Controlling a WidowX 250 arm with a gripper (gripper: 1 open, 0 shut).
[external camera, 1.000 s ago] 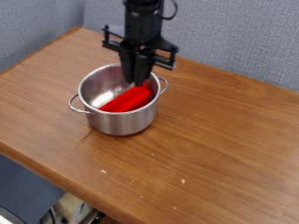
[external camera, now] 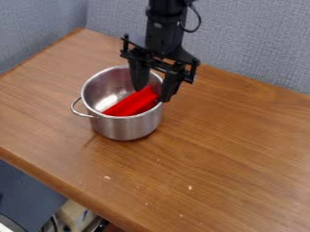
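A steel pot [external camera: 119, 124] with side handles stands on the wooden table, left of centre, holding a red elongated object [external camera: 126, 107] lying slantwise on its bottom. My black gripper [external camera: 154, 82] hangs over the pot's back right, its two fingers spread apart, one near the inside and one by the right rim. The red object's far end is partly behind the gripper, and I cannot tell whether either finger touches it or the rim.
The wooden table [external camera: 230, 159] is clear to the right and in front. A grey padded wall runs along the back and left. Beyond the table's front left edge are a dark mat and some cables.
Over the last second my gripper has shifted rightward and down toward the pot. The pot and red object look unmoved.
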